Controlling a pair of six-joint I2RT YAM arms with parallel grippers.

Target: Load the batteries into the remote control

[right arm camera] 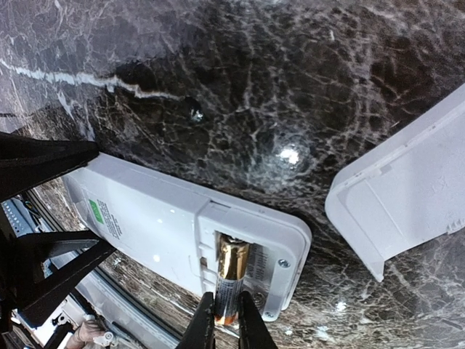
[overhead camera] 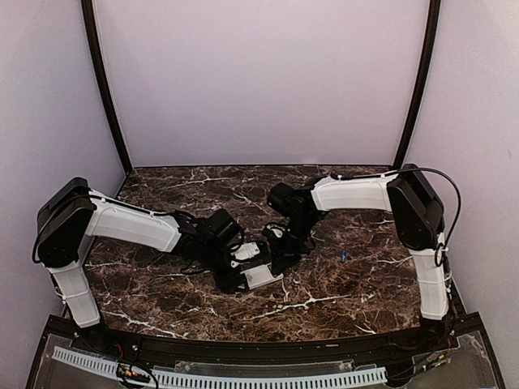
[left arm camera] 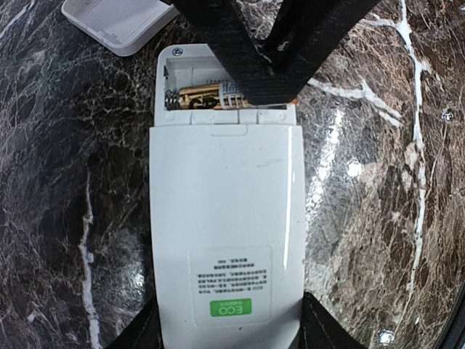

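The white remote (left arm camera: 225, 189) lies back up with its battery bay open, held at its near end by my left gripper, which is shut on it. A gold battery (right arm camera: 232, 265) lies in the bay at a spring. My right gripper is shut at that battery's end, its tips over the bay; in the left wrist view they partly hide the battery. Beside the remote lies the detached battery cover (right arm camera: 399, 182). A small blue item (overhead camera: 344, 255), perhaps another battery, lies on the table to the right.
The dark marble table (overhead camera: 195, 316) is clear at the front and back. Both arms meet over the middle around the remote, hiding much of it in the top view.
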